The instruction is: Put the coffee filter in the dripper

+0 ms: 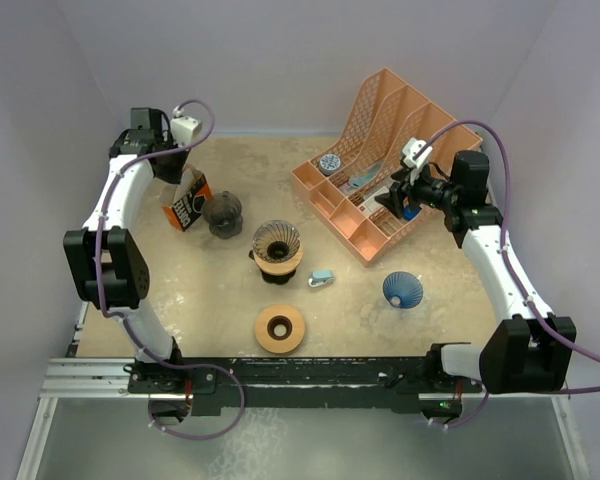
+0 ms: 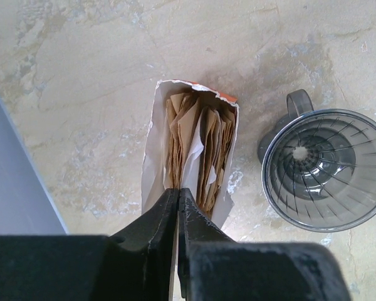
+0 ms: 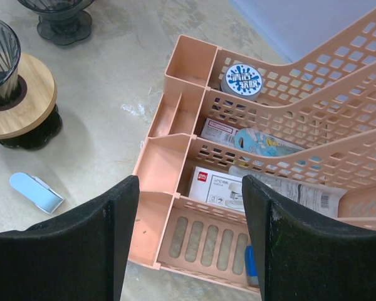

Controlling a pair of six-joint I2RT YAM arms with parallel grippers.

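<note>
An open box of brown paper filters (image 1: 187, 205) stands at the back left; its folded filters (image 2: 194, 138) fill it in the left wrist view. My left gripper is over the box with its fingertips close together at the filters; whether one is between them I cannot tell. The glass dripper (image 1: 277, 242) sits on a wooden collar (image 3: 31, 113) at the table's middle. My right gripper hangs open above the pink organizer (image 3: 169, 157).
A dark ribbed dripper with a handle (image 1: 223, 212) stands beside the box. A clip (image 1: 321, 276), a wooden ring (image 1: 280, 328) and a blue cone (image 1: 403, 290) lie toward the front, with clear table between them.
</note>
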